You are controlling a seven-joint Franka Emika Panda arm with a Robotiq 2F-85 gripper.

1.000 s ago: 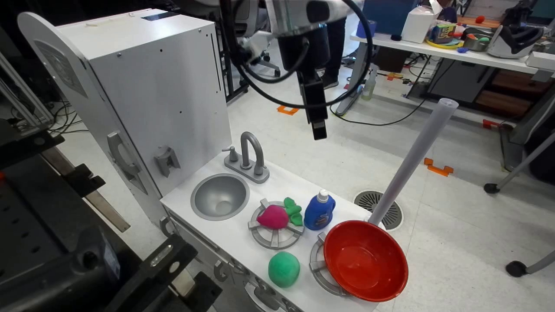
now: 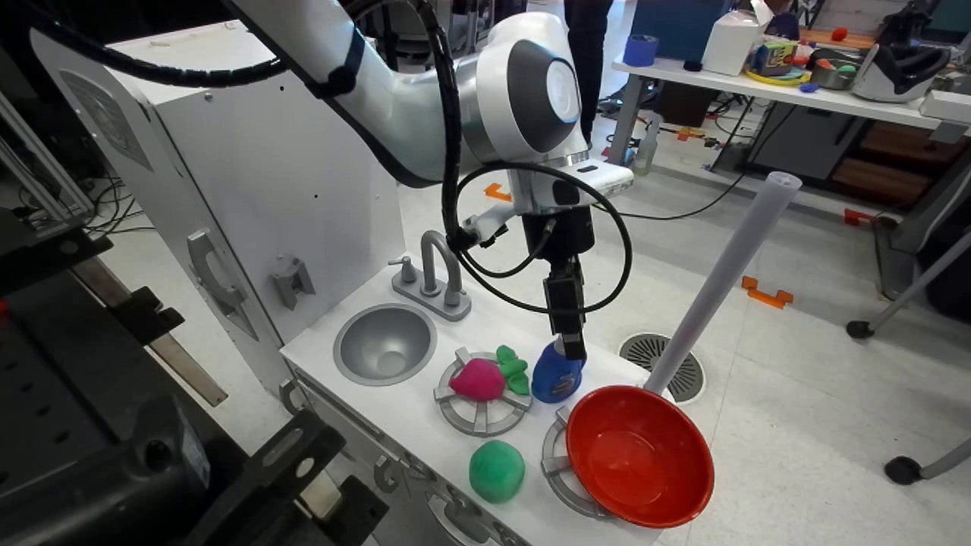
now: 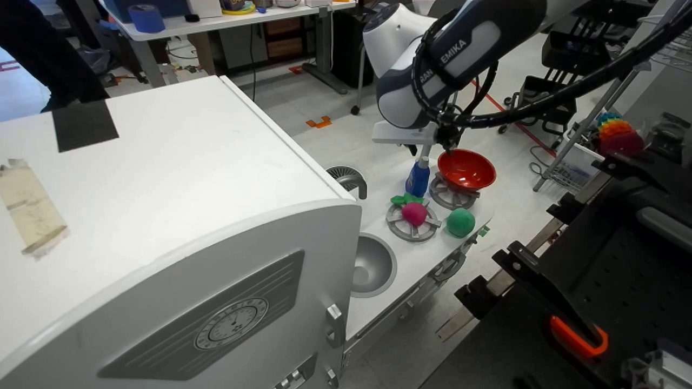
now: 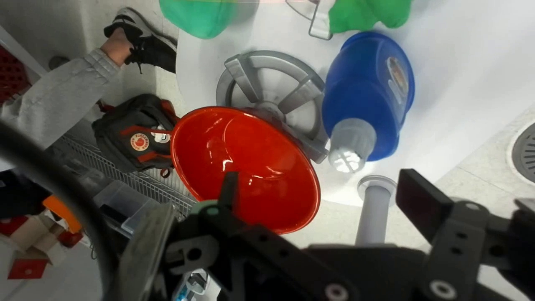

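On the white toy counter stands a blue bottle (image 4: 373,90) with a pale cap, upright near the back edge. A tilted red bowl (image 4: 245,165) rests partly on the right burner. The pink toy vegetable with green leaves (image 2: 479,379) lies on the other burner, and a green ball (image 2: 497,472) sits by the front edge. My gripper is open, its two fingers wide apart and nothing between them. In the first exterior view, the fingers (image 2: 571,341) overlap the bottle's top; whether they touch it I cannot tell.
A grey tube (image 2: 724,282) rises beside the bowl at the counter's corner. The sink (image 2: 384,344) and faucet (image 2: 437,264) are at the other end, by a tall white cabinet (image 2: 273,164). Bare counter lies between sink and front edge.
My arm has come down from well above the counter, bringing the gripper to the height of the bottle's top. The bottle, bowl, pink vegetable and ball have not moved.
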